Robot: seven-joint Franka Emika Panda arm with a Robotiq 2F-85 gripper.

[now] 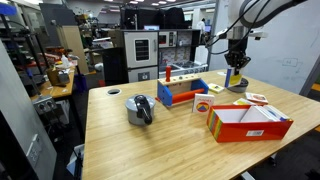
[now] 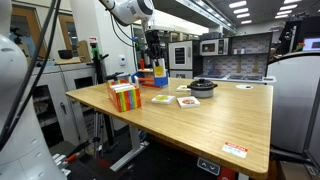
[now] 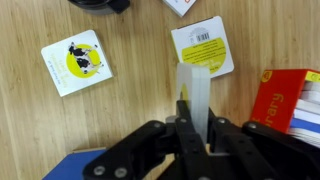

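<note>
My gripper (image 1: 236,68) is raised above the far right part of the wooden table, shut on a thin upright box. That box (image 1: 229,77) shows blue and yellow in exterior view 1. In exterior view 2 its yellow face (image 2: 159,71) hangs below the gripper (image 2: 157,63). Looking down in the wrist view, I see the box's pale narrow side (image 3: 198,88) rising between the fingers. Beneath lie a white card-like pack with a cow print (image 3: 77,63) and another with a yellow label and barcode (image 3: 203,47).
A red open box (image 1: 235,128) with flat white items inside stands at the front right. The blue and red rack (image 1: 182,91) is farther back, and a silver pot (image 1: 139,110) sits to the left. Bare tabletop (image 1: 150,155) spreads across the front left.
</note>
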